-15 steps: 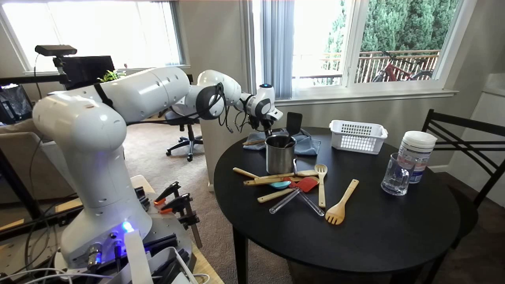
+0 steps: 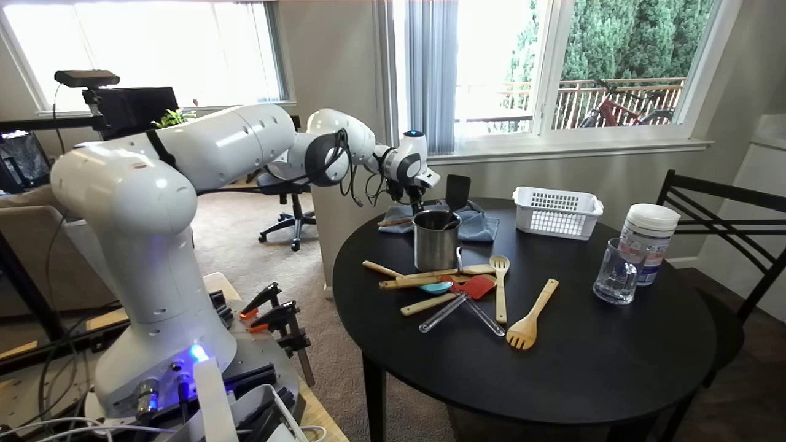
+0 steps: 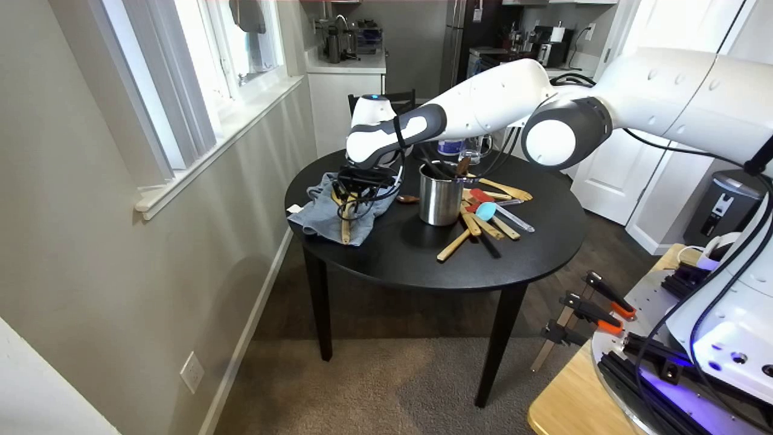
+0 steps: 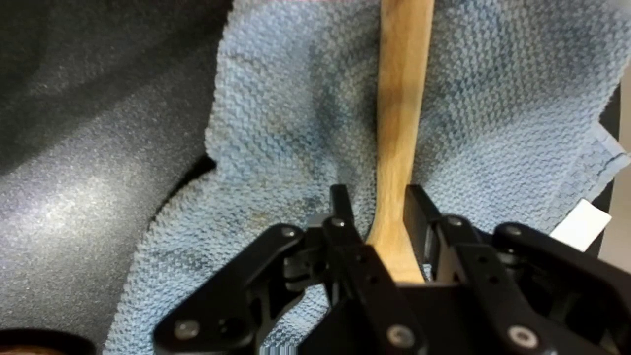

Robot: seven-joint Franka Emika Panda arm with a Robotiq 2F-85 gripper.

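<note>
In the wrist view, a wooden utensil (image 4: 402, 94) lies on a blue cloth (image 4: 278, 118), its handle running to the top edge. My gripper is open, one finger on either side of the utensil's neck where it widens. A narrow gap shows on the left; the right finger is very close to the wood, and I cannot tell whether it touches. The utensil's wide end is partly hidden beneath the gripper. In the second exterior view the utensil's handle (image 3: 345, 229) rests on the cloth (image 3: 313, 212), with the fingers obscured by cables.
A metal pot (image 2: 435, 247) holding dark utensils stands close to the gripper. Several utensils, including a wooden fork (image 2: 524, 329) and red spatula (image 2: 479, 286), lie in front of it. A white basket (image 2: 558, 212) and glass mug (image 2: 616, 277) stand rightward. The table's front right is clear.
The gripper appears slightly different around its fingers behind the pot, though details are too small to tell. The arm and the objects on the table look unmoved.
</note>
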